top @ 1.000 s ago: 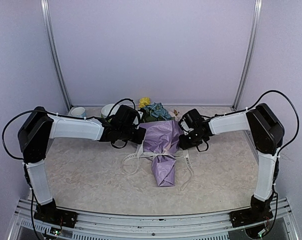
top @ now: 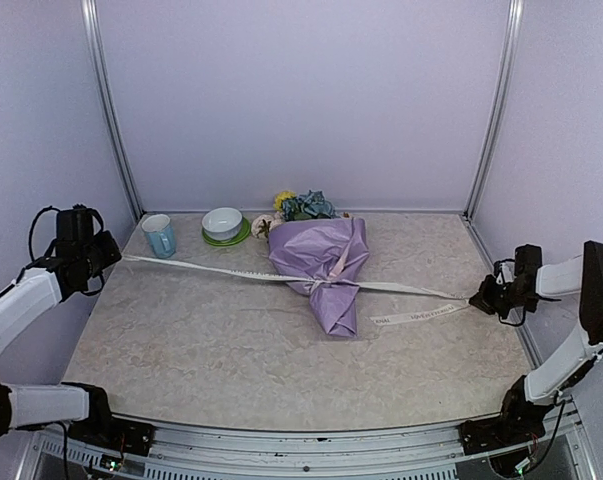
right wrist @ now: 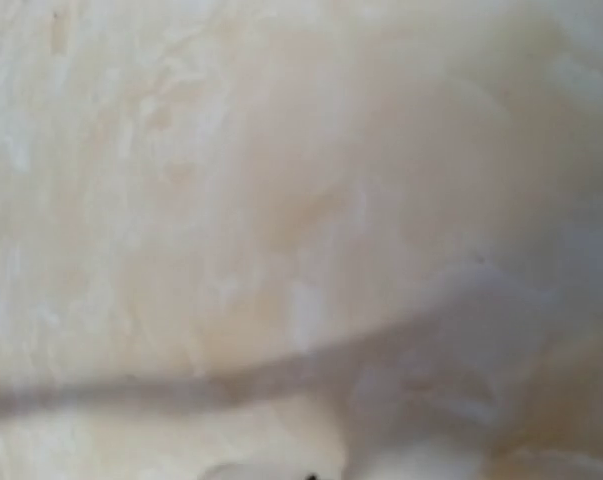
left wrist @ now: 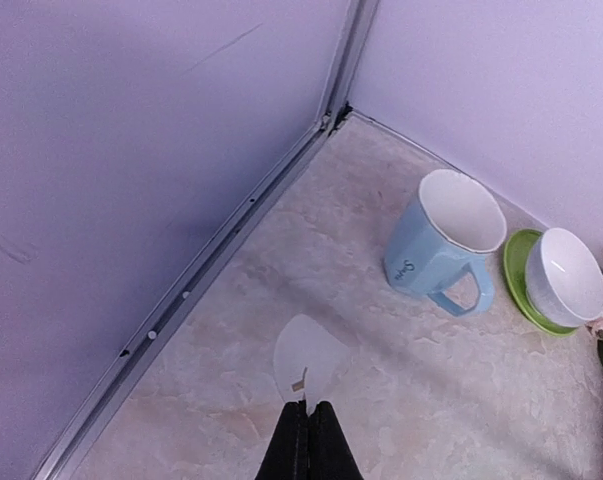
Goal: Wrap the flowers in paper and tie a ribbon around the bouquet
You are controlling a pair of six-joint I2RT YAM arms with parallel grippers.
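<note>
The purple-wrapped bouquet [top: 316,250] lies at mid-table, flowers [top: 311,205] toward the back wall. A white printed ribbon [top: 211,268] circles its waist, gathered in a crossing at the front. One side runs taut to my left gripper [top: 119,258], near the left wall; the other stretches to my right gripper [top: 473,300], by the right edge. In the left wrist view, the left gripper is shut, with a pale ribbon end [left wrist: 306,350] at its tips. The right wrist view is blurred and barely shows its fingers. Past the right gripper's hold, a loose tail [top: 416,316] trails on the table.
A light blue mug [top: 159,236] stands at the back left, close to the left gripper. Beside it, a white bowl [top: 222,223] sits on a green plate [top: 243,236]. The front of the table [top: 281,385] is clear.
Both grippers have spread apart from beside the bouquet to opposite table sides. The slack ribbon has become taut, and the bouquet's stem end has shifted back and slightly right.
</note>
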